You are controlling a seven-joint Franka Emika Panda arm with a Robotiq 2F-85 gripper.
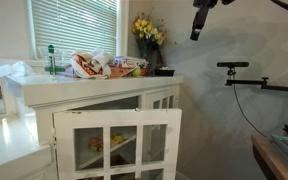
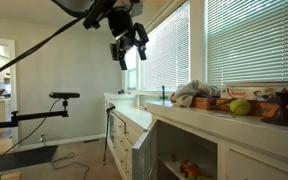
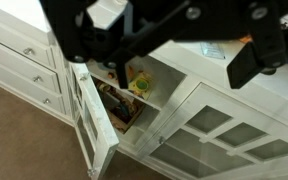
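My gripper [image 2: 128,56] hangs high in the air, well above the counter and apart from everything. Its fingers [image 2: 142,45] are spread, and nothing shows between them. Below, a white cabinet door with glass panes [image 1: 116,146] stands swung out; the wrist view catches the same door [image 3: 96,123] nearly edge-on. Inside the cabinet, yellow and orange items [image 3: 140,83] rest on a shelf, also seen as small orange things [image 2: 189,168] through the opening. Their exact kind is too small to tell.
On the white counter [image 2: 214,121] lie a crumpled grey cloth [image 2: 193,91], a green ball [image 2: 241,106] and a printed box [image 2: 256,93]. Yellow flowers [image 1: 147,31] stand in the corner. A camera on a stand [image 1: 233,65] is by the wall. Open air surrounds my gripper.
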